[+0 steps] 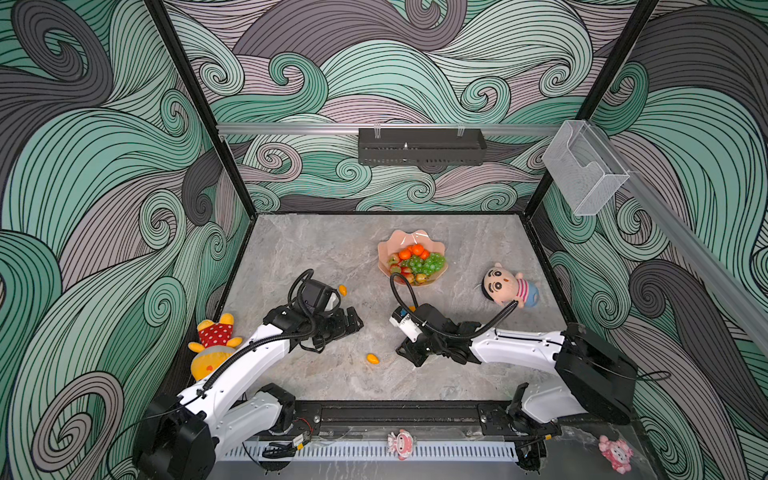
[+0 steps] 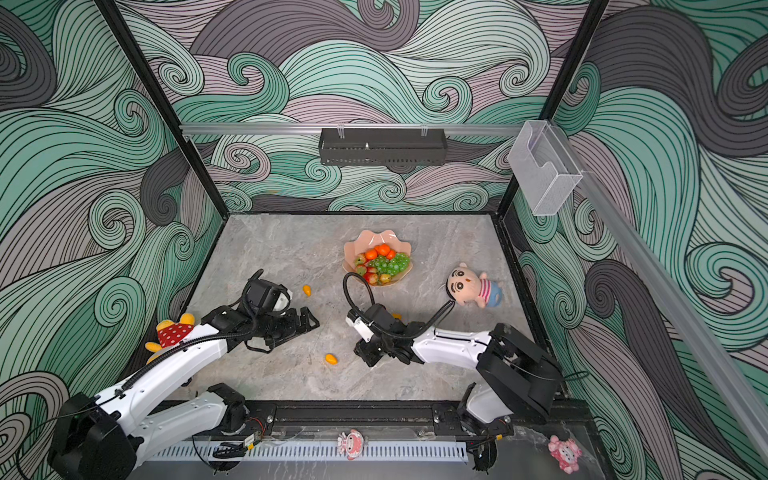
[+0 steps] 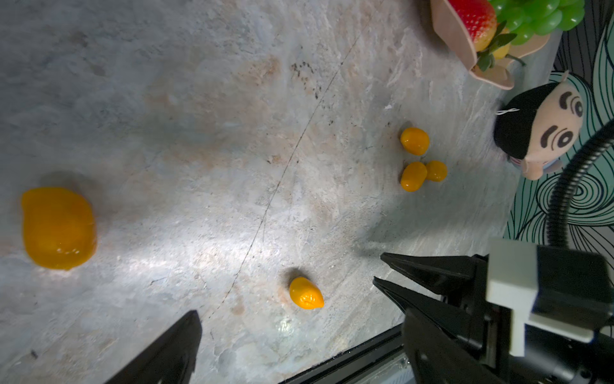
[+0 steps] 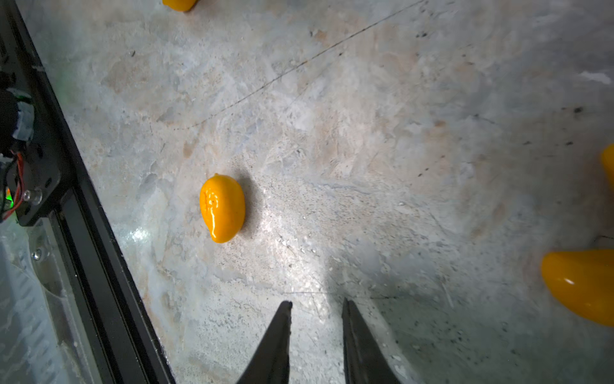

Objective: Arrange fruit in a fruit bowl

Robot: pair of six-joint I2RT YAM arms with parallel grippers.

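Observation:
A pink scalloped bowl [image 1: 386,254] at the back centre holds oranges, green grapes and red and yellow fruit. Small yellow fruits lie loose on the table: one at the front centre [image 1: 373,359], one further back [image 1: 342,290], and a group of three [image 3: 414,139] nearer the right. My left gripper [image 1: 349,320] hovers open above the left-middle, near a yellow fruit [image 3: 57,227], nothing between its fingers. My right gripper is low over the table right of the front fruit [image 4: 222,208], part open, nothing between its fingers.
A boy doll [image 1: 509,288] lies at the right of the table. A yellow plush toy [image 1: 209,360] sits at the left edge. The back left of the table [image 1: 296,240] is clear.

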